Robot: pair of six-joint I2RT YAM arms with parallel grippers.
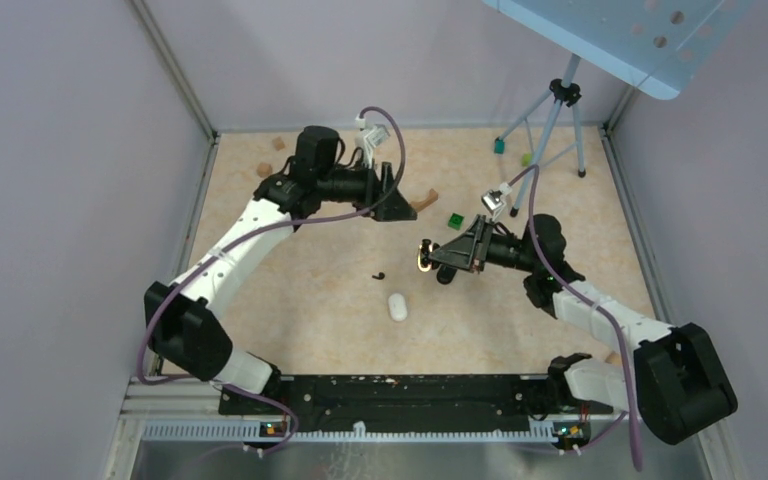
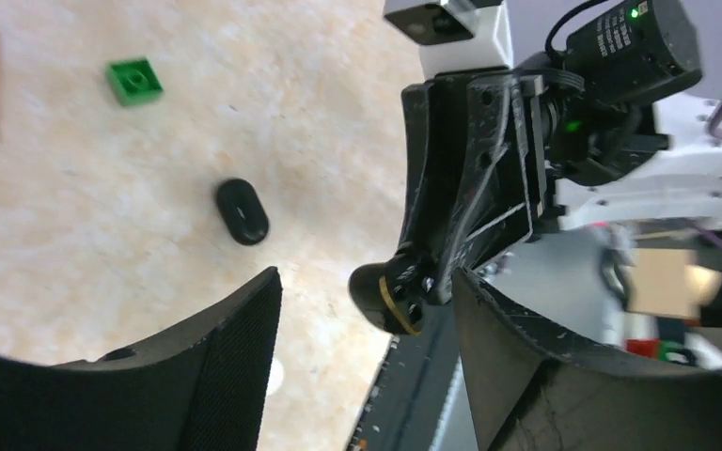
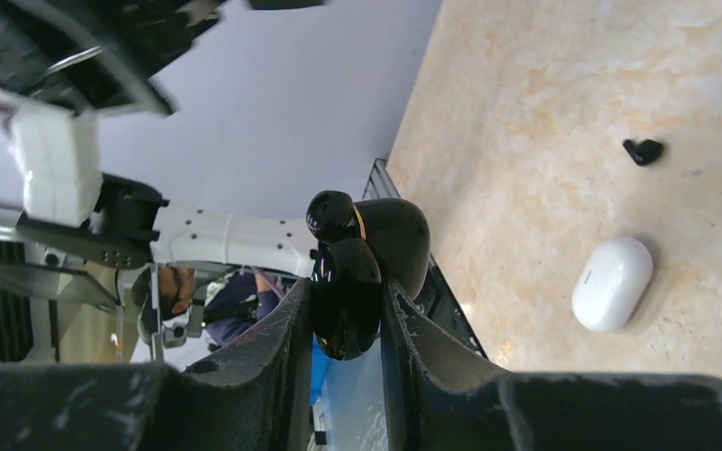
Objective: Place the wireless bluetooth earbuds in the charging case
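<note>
A black charging case point(image 3: 404, 244) with a gold-coloured rim is held in the air by my right gripper, which is shut on it; a glossy black piece shows in the case. My left gripper is part open, raised up and to the left of the case in the top view, with nothing visible between its fingers. On the table lie a small black earbud point(image 3: 643, 150), a white oval case point(image 3: 611, 282) and a black oval piece point(image 2: 242, 211).
A green block point(image 2: 134, 83), a wooden piece point(image 1: 424, 200) and small cubes point(image 1: 265, 169) lie farther back. A tripod point(image 1: 560, 110) stands at the back right. The front middle of the table is mostly clear.
</note>
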